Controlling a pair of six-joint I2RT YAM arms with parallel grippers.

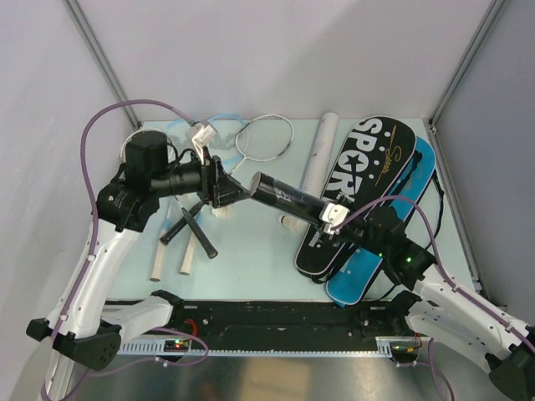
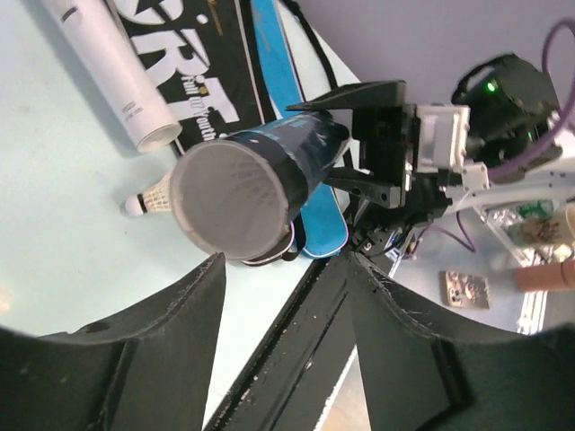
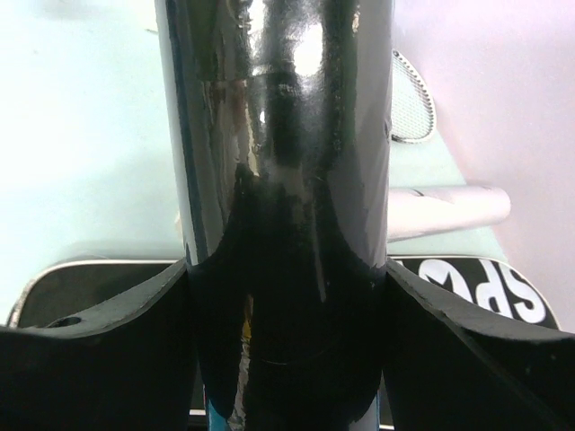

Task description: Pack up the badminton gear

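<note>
A black shuttlecock tube (image 1: pixel 284 197) (image 2: pixel 304 144) (image 3: pixel 278 215) hangs over the middle of the table, held in my right gripper (image 1: pixel 330 219); its open end faces left. My left gripper (image 1: pixel 234 190) is open just short of that end. A white tube (image 1: pixel 320 154) (image 2: pixel 108 67) lies behind, with shuttlecocks (image 2: pixel 157 193) near it. Rackets (image 1: pixel 267 154) lie at the back left, their handles (image 1: pixel 201 234) pointing forward. A black SPORT bag (image 1: pixel 376 146) and a blue bag (image 1: pixel 359 280) lie at the right.
The table's front middle (image 1: pixel 251 267) is clear. Walls enclose the back and both sides.
</note>
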